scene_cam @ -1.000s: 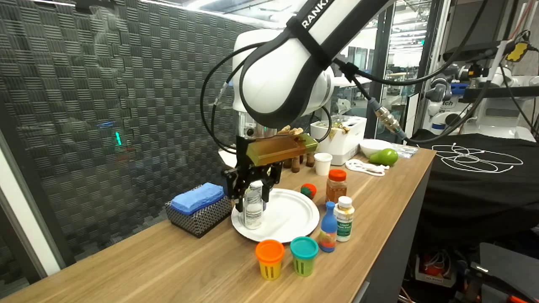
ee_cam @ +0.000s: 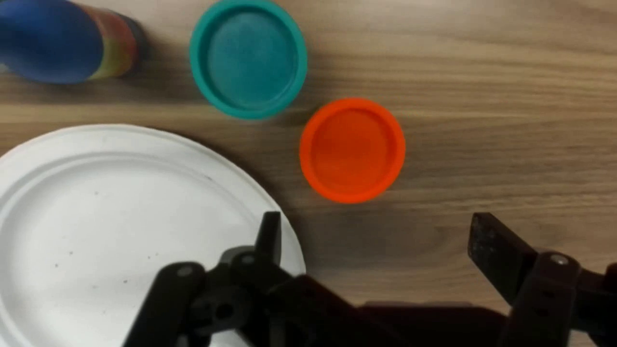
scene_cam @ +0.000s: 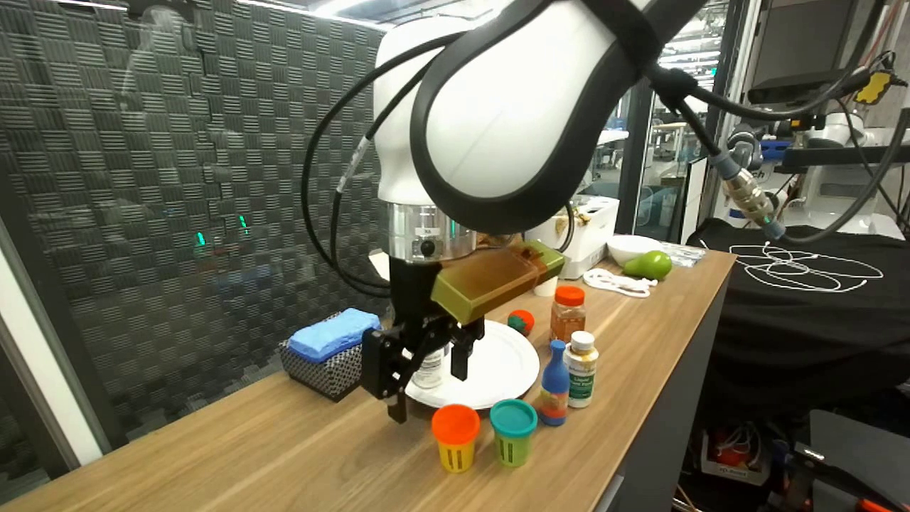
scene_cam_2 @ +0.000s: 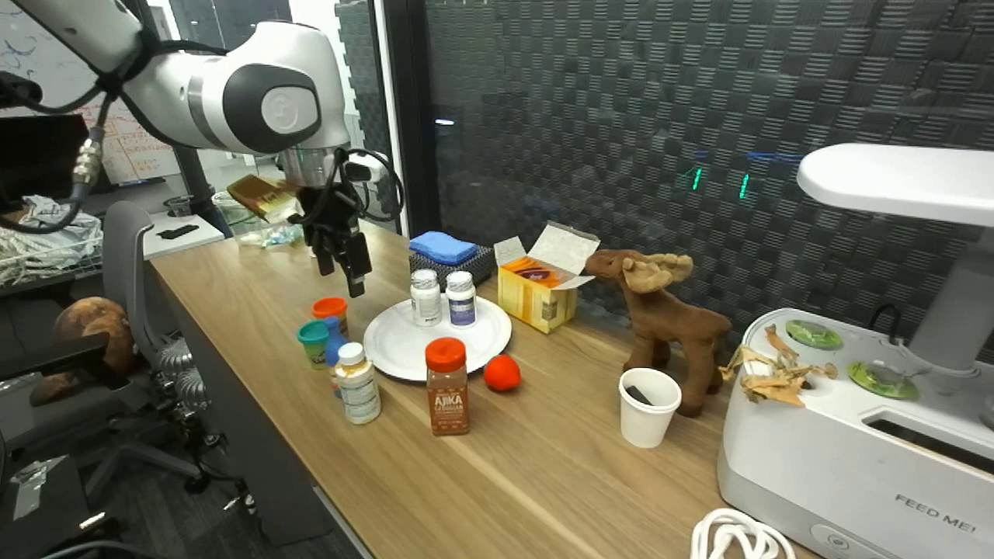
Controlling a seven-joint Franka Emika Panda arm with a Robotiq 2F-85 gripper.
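My gripper is open, its fingers wide apart with nothing between them. In the wrist view an orange-lidded tub [ee_cam: 353, 150] stands just ahead of the gap, and a teal-lidded tub [ee_cam: 248, 60] is beyond it. The white plate [ee_cam: 243, 191] lies under the left finger. Two white bottles, one with a plain label [scene_cam_2: 425, 298] and one with a purple label [scene_cam_2: 461, 299], stand upright on the plate, apart from the gripper [scene_cam_2: 342, 272]. A blue bottle [scene_cam: 555, 384] and a white green-labelled bottle [scene_cam: 581, 370] stand beside the tubs.
Near the plate are a red-capped spice jar [scene_cam_2: 448, 390] and a red ball-like item [scene_cam_2: 502, 373]. Behind it sit a dark box with a blue sponge [scene_cam: 334, 333] and an open yellow box [scene_cam_2: 537, 296]. Bare tabletop [scene_cam: 281, 452] stretches left of the tubs in exterior view 1.
My gripper has moved away from the bottle it was around, towards the camera of exterior view 1 and the orange-lidded tub. The bottle stays on the plate.
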